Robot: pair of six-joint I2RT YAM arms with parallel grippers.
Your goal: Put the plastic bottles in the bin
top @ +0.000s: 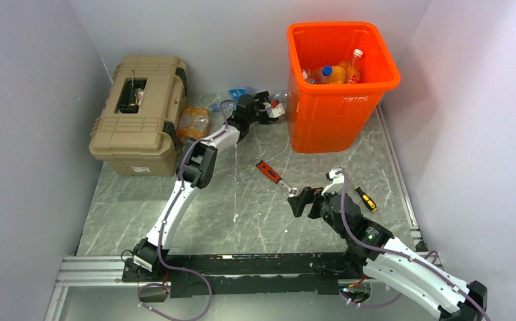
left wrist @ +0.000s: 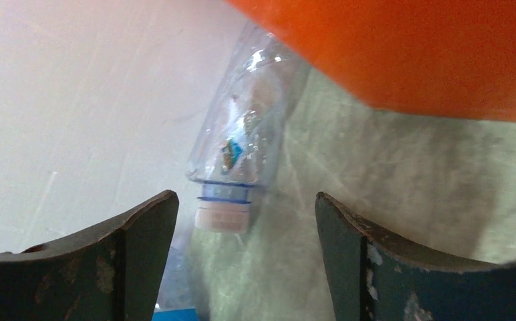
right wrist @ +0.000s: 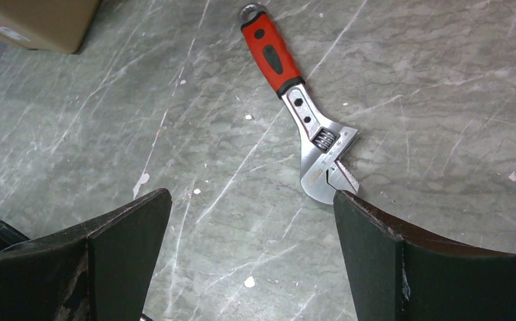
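A clear plastic bottle (left wrist: 238,127) lies by the back wall beside the orange bin (top: 332,120), its cap toward my left gripper, whose fingers stand apart around the cap end without visibly touching it. Other bottles, an orange one (top: 192,124) and a blue-labelled one (top: 237,92), lie near the case. Several bottles (top: 337,73) are inside the bin. My right gripper is open and empty over the floor, near a red-handled wrench (right wrist: 272,57).
A tan case (top: 135,137) fills the back left. A yellow-handled tool (top: 366,199) lies beside the right arm. The grey floor (top: 228,207) is clear at front centre.
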